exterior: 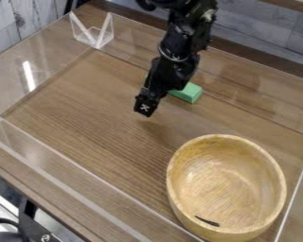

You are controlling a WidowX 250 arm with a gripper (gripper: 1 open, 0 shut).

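The black robot arm reaches down from the back centre, with its gripper (pixel 149 100) low over the middle of the wooden surface. The gripper is open; whether anything lies between its fingers is hard to make out. A green block (pixel 187 93) lies just right of the gripper, behind it, partly hidden by the arm.
A large pale yellow bowl (pixel 227 165) fills the front right. Clear plastic pieces stand at the back left and left edge. The left and centre of the wooden surface (pixel 84 142) are bare. A low wall runs along the back right.
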